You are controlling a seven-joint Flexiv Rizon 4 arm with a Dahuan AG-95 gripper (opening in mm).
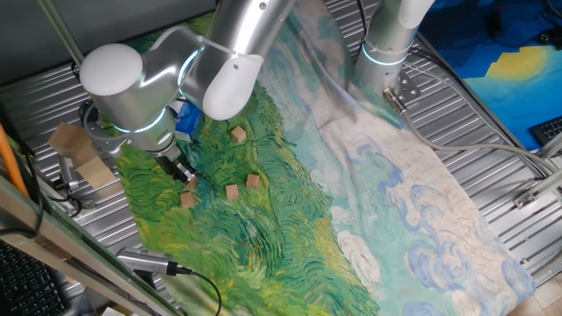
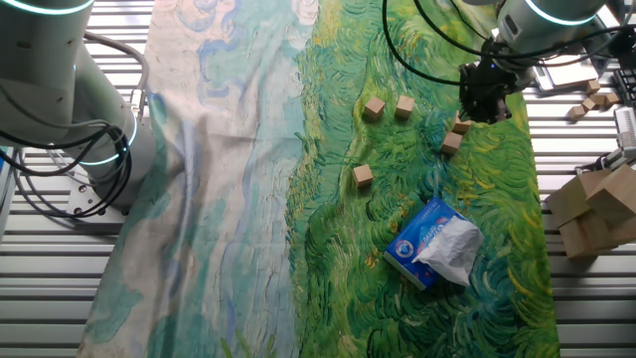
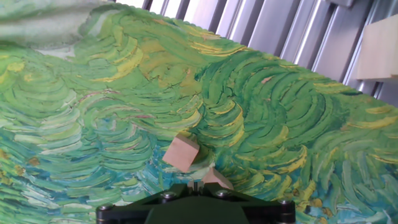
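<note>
My gripper points down over the green part of the cloth. Its fingertips meet at the bottom of the wrist view, with nothing visible between them. A wooden cube [image 3: 216, 178] shows just beyond the fingertips, partly hidden by them; whether they touch it cannot be told. Slightly farther out, another cube [image 3: 181, 152] lies fully in sight. In exterior view 2 these two cubes sit close together beside the gripper [image 2: 487, 117]. Three more cubes lie apart on the cloth: one cube [image 2: 374, 108], a neighbouring cube [image 2: 404, 106] and a lone cube [image 2: 363, 176].
A blue tissue pack [image 2: 409, 261] lies on the cloth near the arm. Larger wooden blocks [image 2: 596, 204] stand on the slatted table off the cloth's edge. My arm's base [image 1: 386, 53] rises beyond the cloth. The pale half of the cloth [image 1: 421, 202] is clear.
</note>
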